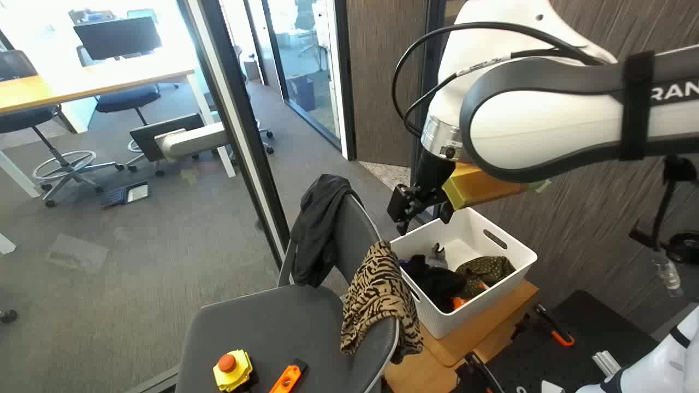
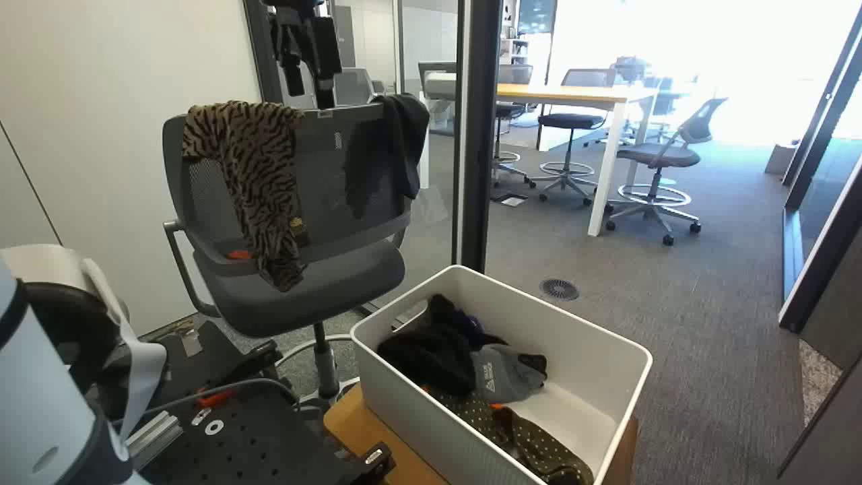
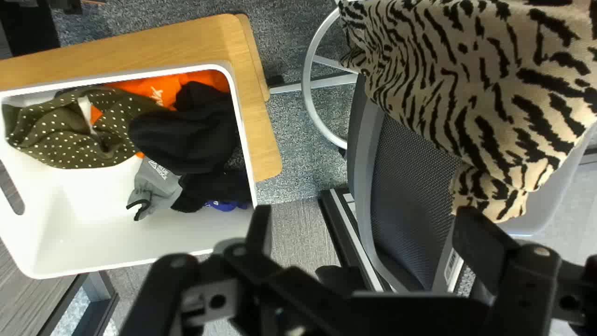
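Observation:
A tiger-striped cloth [image 1: 380, 298] hangs over the backrest of a grey chair [image 2: 323, 178]. On the same backrest, toward the other end, a black garment [image 1: 319, 226] is draped. Beside the chair a white bin [image 2: 517, 323] holds several clothes: a dotted olive cloth [image 3: 84, 131], a black cloth [image 3: 193, 131], an orange cloth [image 3: 156, 88] and a grey piece [image 3: 154, 187]. My gripper is open and empty, its fingers spread wide in the wrist view. It hangs above the level of the chair back and the bin rim, touching neither cloth on the chair.
The bin stands on a wooden surface [image 3: 258, 134]. A yellow emergency button [image 1: 232, 370] and an orange tool [image 1: 288, 377] lie on the chair seat. A glass wall with a dark frame post [image 2: 473, 137] rises close behind the chair. Part of the bin floor is bare.

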